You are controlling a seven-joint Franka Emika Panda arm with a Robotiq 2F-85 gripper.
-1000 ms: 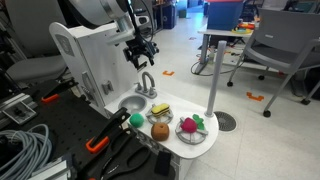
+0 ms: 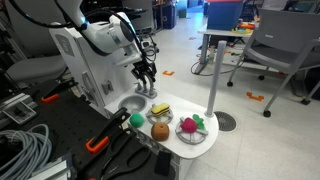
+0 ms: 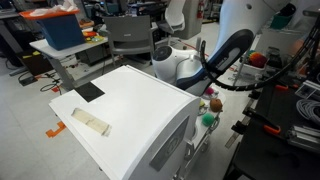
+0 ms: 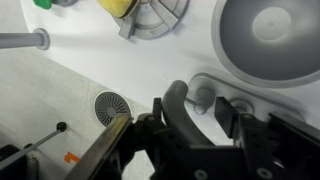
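Note:
A grey faucet (image 4: pixel 177 100) stands behind a round grey sink bowl (image 4: pixel 270 38) on a white play-kitchen counter. My gripper is over the faucet, its fingers parted, with the curved spout showing in the gap between them. Whether either finger touches the spout I cannot tell. In exterior view 1 the gripper (image 2: pixel 149 72) is low beside the faucet (image 2: pixel 152 89) and covers its upper part. Exterior view 2 has the faucet hidden behind the white panel (image 3: pixel 130 105).
On the counter lie a yellow item on a small rack (image 2: pixel 160 111), a plate (image 2: pixel 190 128) with red and green pieces, a brown round item (image 2: pixel 160 131) and a green ball (image 2: pixel 137 120). A white post (image 2: pixel 215 77) rises at the counter's far edge.
My gripper has come down from above to the faucet, which stood clear of it one second ago. The items on the counter have not moved.

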